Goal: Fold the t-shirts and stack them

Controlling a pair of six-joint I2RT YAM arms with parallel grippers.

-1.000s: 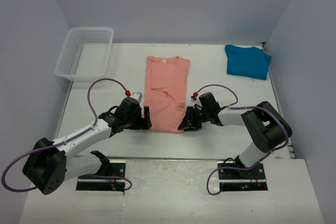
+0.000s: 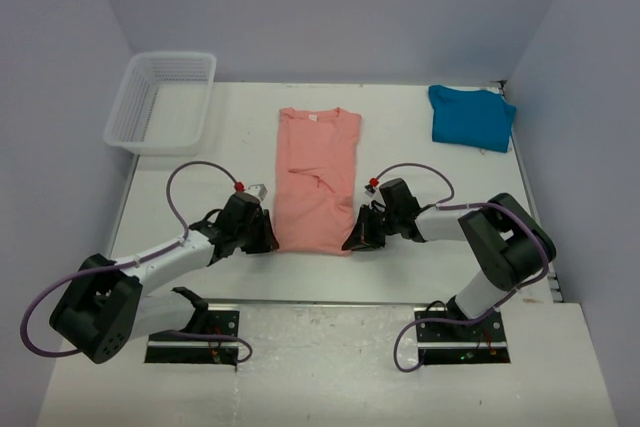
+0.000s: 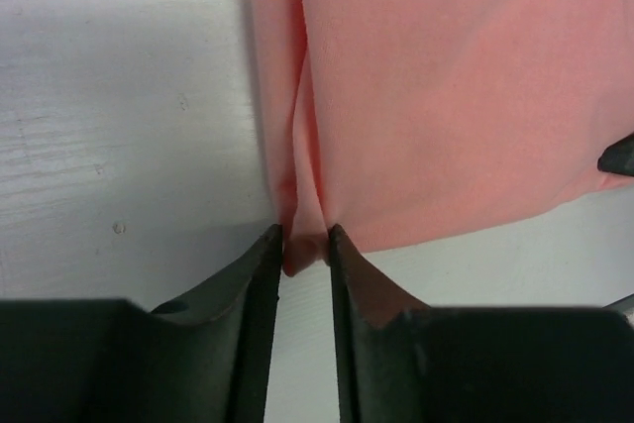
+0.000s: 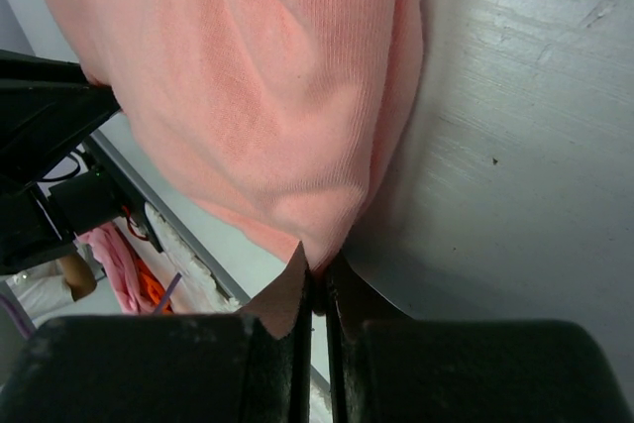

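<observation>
A pink t-shirt [image 2: 315, 209] lies on the table as a long narrow strip, its collar end away from me and its bottom edge between my arms. In the left wrist view its near left corner [image 3: 306, 241] sits between the fingertips of my left gripper, which stand a narrow gap apart. My right gripper is shut on the near right corner of the pink t-shirt [image 4: 287, 136], the cloth pinched at its tips. A folded blue t-shirt [image 2: 472, 117] lies at the back right of the table.
An empty white basket [image 2: 112, 127] stands at the back left. The table [image 2: 400, 122] is bare between the pink and blue shirts, and its front edge runs just below both grippers.
The left gripper's fingers have drawn together from wide apart, around the shirt's near left corner. The right gripper has shifted slightly toward the front edge and its fingers have shut. The shirt looks unmoved.
</observation>
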